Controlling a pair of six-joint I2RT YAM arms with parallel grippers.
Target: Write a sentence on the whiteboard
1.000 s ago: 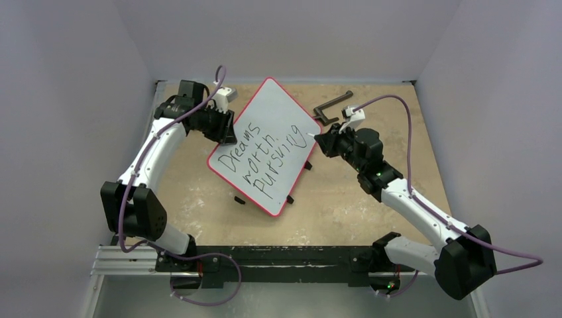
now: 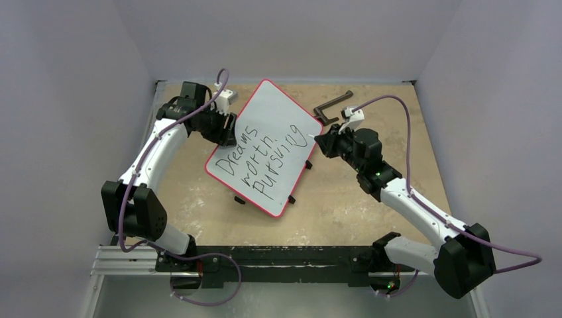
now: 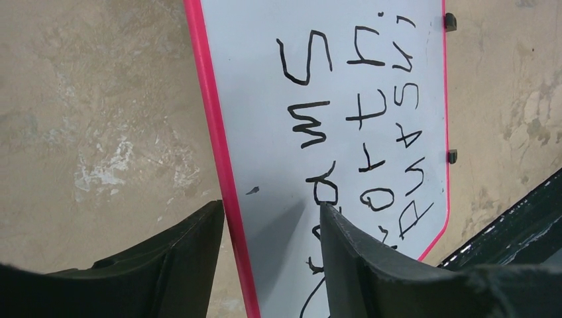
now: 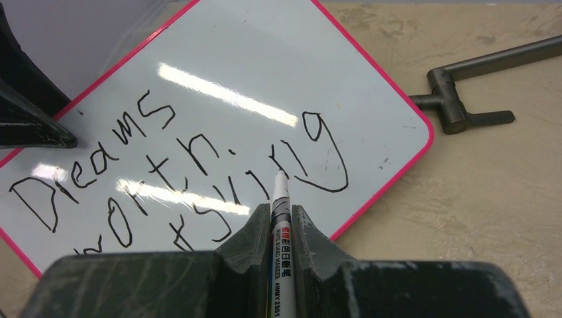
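Observation:
The whiteboard (image 2: 275,109) with a red rim lies tilted on the table, reading "Dreams worth pursuing" in black handwriting. My left gripper is at the board's upper-left edge, fingers apart over the red rim; whether it touches the board is unclear. My right gripper is shut on a white marker (image 4: 283,278), its tip pointing at the board beside the end of "pursuing", near the right edge.
A dark metal bracket (image 2: 335,106) lies behind the board's right corner. Small black blocks (image 2: 291,199) sit along the board's lower edges. The table is clear at the right and front.
My left gripper has moved slightly down in the top view, and the board has shifted slightly down and left. The right arm looks unchanged.

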